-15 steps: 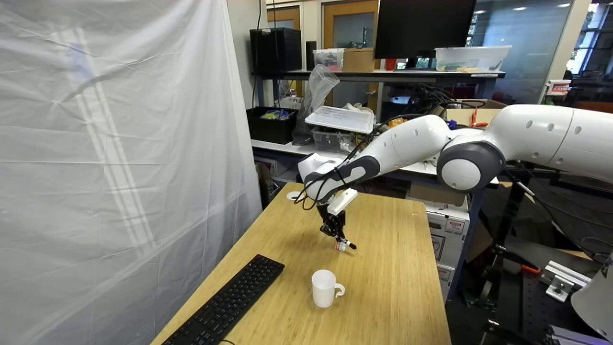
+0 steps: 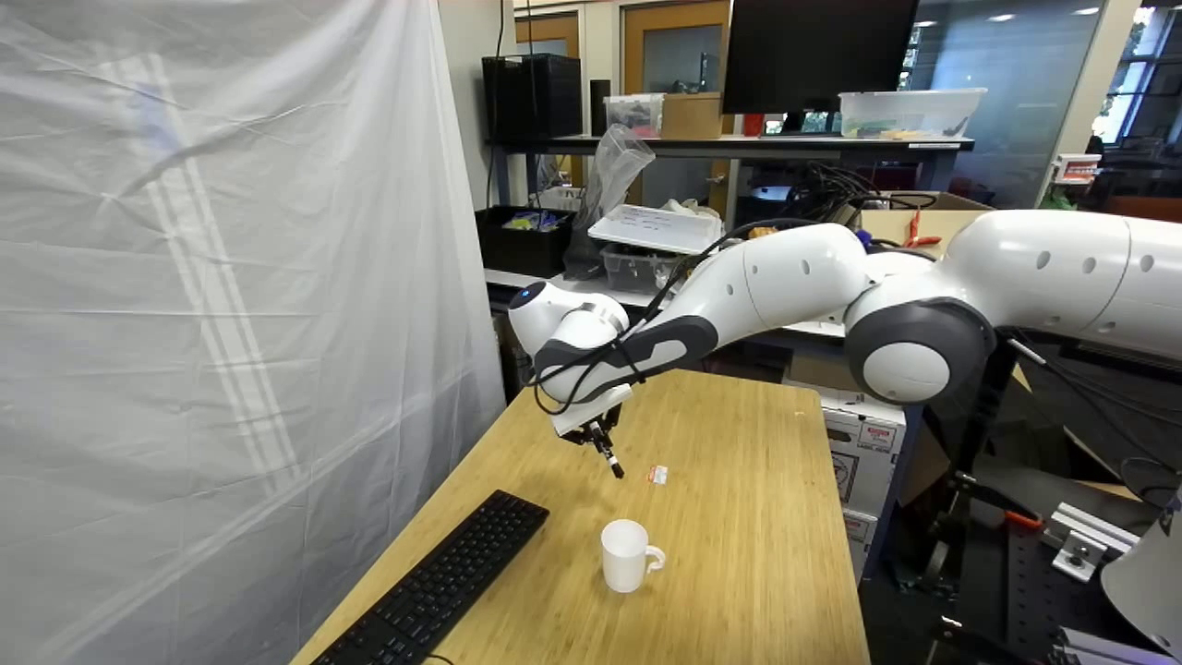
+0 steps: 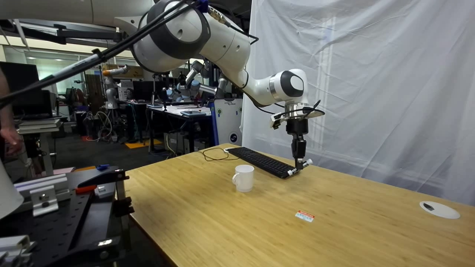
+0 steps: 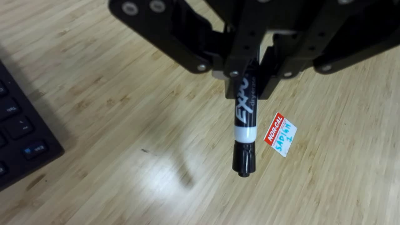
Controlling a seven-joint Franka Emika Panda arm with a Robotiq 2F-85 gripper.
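A black Expo dry-erase marker [image 4: 245, 108] with a white band is pinched in my gripper, which is shut on it. Its capped end points out from the fingers in the wrist view. In exterior view 1 the marker [image 2: 609, 453] hangs above the table, clear of its surface, with the gripper [image 2: 598, 430] at its upper part. A white mug [image 2: 625, 556] stands upright on the table, nearer that camera than the gripper, its handle to the right. The mug [image 3: 243, 178] appears left of the gripper [image 3: 299, 164] in exterior view 2.
The black keyboard [image 2: 443, 578] lies along the table's curtain side, its near corner [image 4: 37, 146] visible from the wrist. A red and white sticker [image 4: 280, 134] is flat on the wood. The table [image 3: 249, 231] is otherwise mostly bare. A white curtain [image 3: 369, 89] hangs behind the keyboard.
The arm has risen and swung toward the curtain, carrying the marker up off the area by the sticker. The mug and keyboard have stayed put.
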